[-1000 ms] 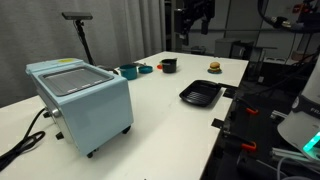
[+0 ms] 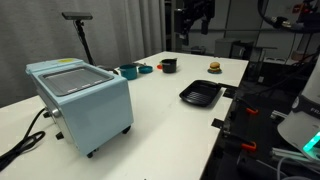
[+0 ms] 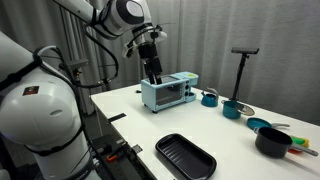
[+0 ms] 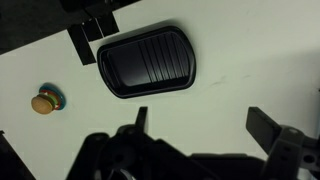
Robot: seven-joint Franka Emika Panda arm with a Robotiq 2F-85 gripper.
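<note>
My gripper is open over the table, with only bare white surface showing between its widely parted fingers. A black ribbed tray (image 4: 148, 62) lies flat below and ahead of it in the wrist view, apart from the fingers. Beside the tray there, to the left, sits a small toy burger (image 4: 47, 98). Exterior view 1 has the gripper (image 2: 194, 48) hanging high above the table, with the tray (image 2: 203, 94) lower down. A light blue toaster oven (image 2: 88, 100) stands at the left in that view.
Toward the back are a black pot (image 3: 285, 142), a teal pan (image 3: 231, 109) and a teal pot (image 3: 209, 98). A dark stand (image 3: 241, 75) rises behind them. White table between oven and tray is clear.
</note>
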